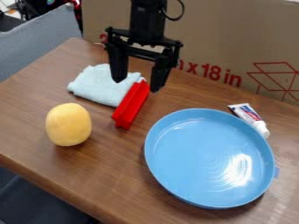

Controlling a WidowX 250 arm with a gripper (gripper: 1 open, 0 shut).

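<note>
My black gripper (139, 73) hangs at the top centre, open, its two fingers apart with nothing between them, above a folded pale blue cloth (96, 86) and a red bar-shaped object (131, 105) that lies beside the cloth. A yellow rounded object (68, 124) sits at the left of the wooden table. A blue plate (205, 157) fills the lower right, and a white tube (251, 120) with red and blue markings lies just behind it.
A cardboard box (233, 57) stands along the back of the table (105, 175). A grey fabric surface (30, 44) is beyond the left edge. Bare wood shows around the yellow object and between red bar and plate.
</note>
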